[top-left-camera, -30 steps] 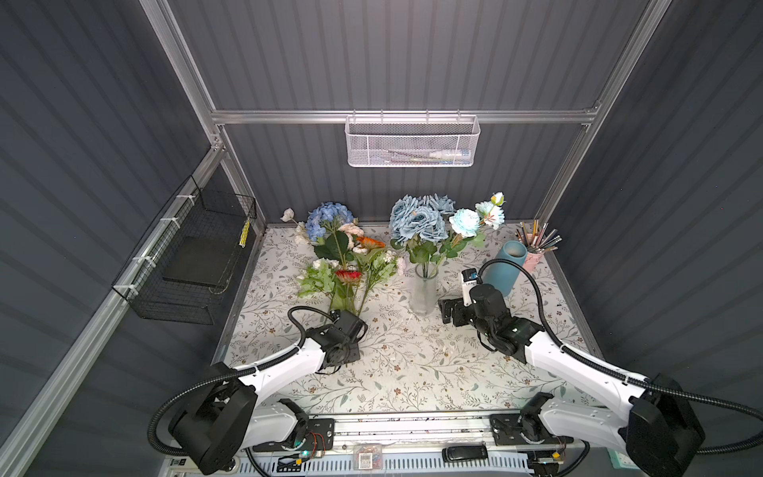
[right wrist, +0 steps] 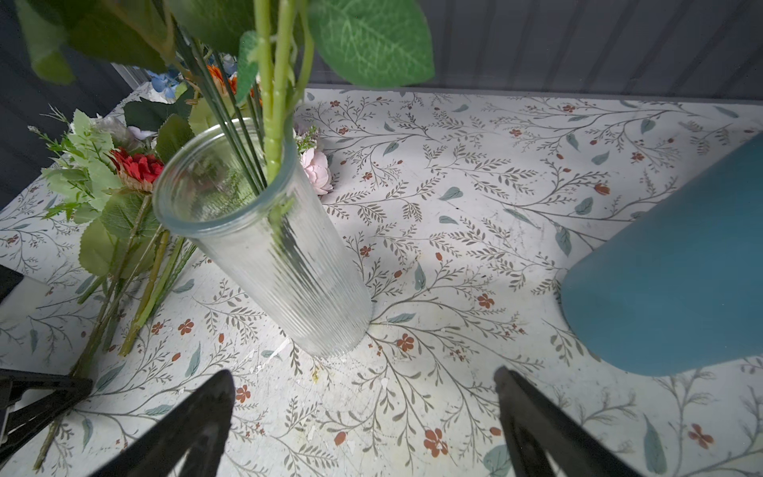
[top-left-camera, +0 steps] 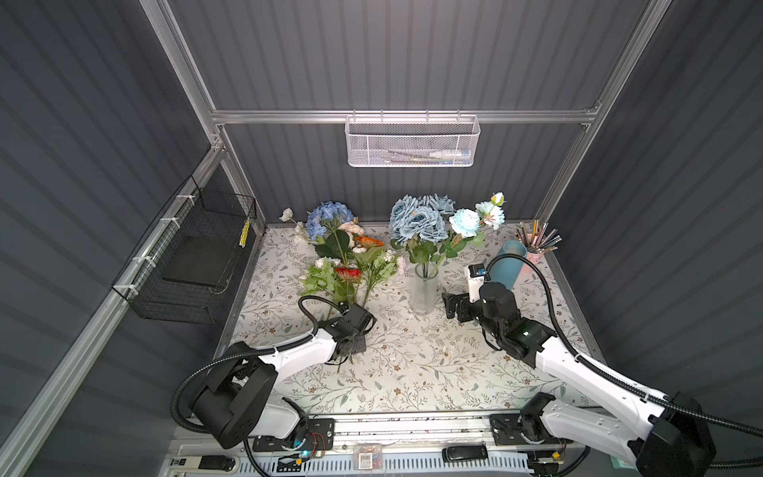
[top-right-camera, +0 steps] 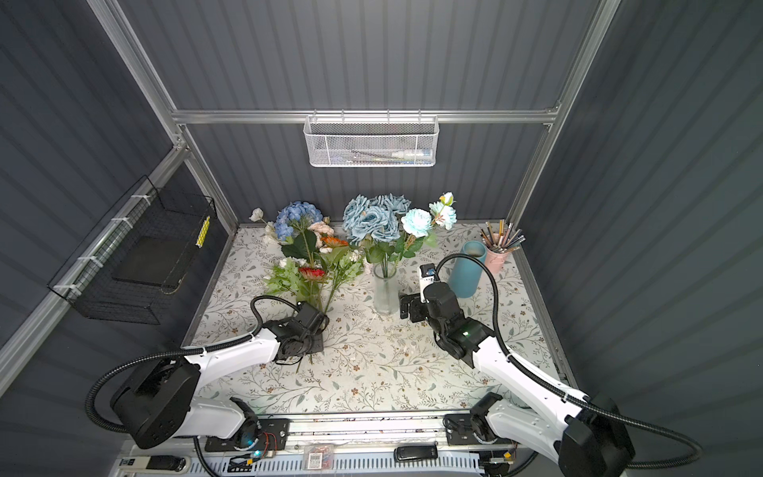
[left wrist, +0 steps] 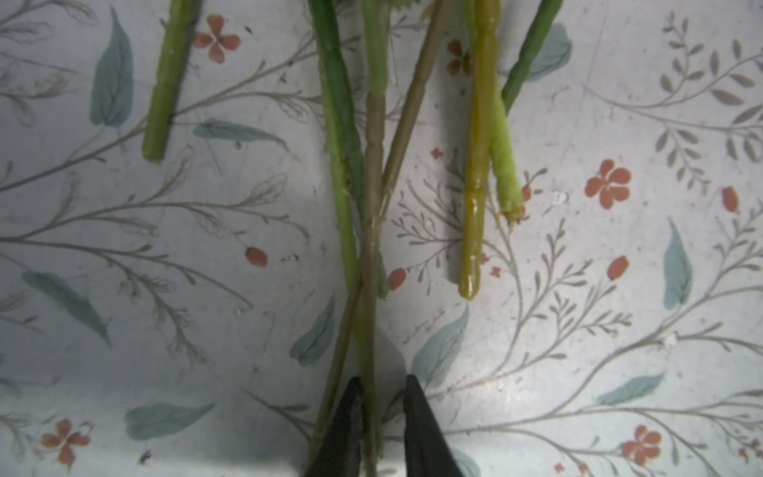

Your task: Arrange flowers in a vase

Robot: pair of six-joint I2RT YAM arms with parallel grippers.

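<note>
A clear ribbed vase point(right wrist: 290, 270) stands upright at the table's middle, holding blue roses point(top-left-camera: 419, 218) and pale blue-white blooms point(top-left-camera: 465, 222). To its left lies a loose pile of flowers: a blue hydrangea point(top-left-camera: 328, 218), a red bloom point(top-left-camera: 347, 272), an orange one point(top-left-camera: 368, 241) and green leaves. My left gripper is low over their stem ends, shut, with a thin brown stem point(left wrist: 370, 262) running down at its fingertips; whether that stem is pinched I cannot tell. Right of the vase, my right gripper is open and empty.
A blue-teal cylinder point(right wrist: 675, 270) and a pink cup of brushes point(top-right-camera: 494, 260) stand at the back right. A white mesh basket point(top-left-camera: 412, 147) hangs on the back wall, a black wire basket point(top-left-camera: 194, 262) at the left. The front of the table is clear.
My left gripper has shifted slightly away from the front edge and to the right. The right arm has moved a little. The vase and its flowers stay where they were.
</note>
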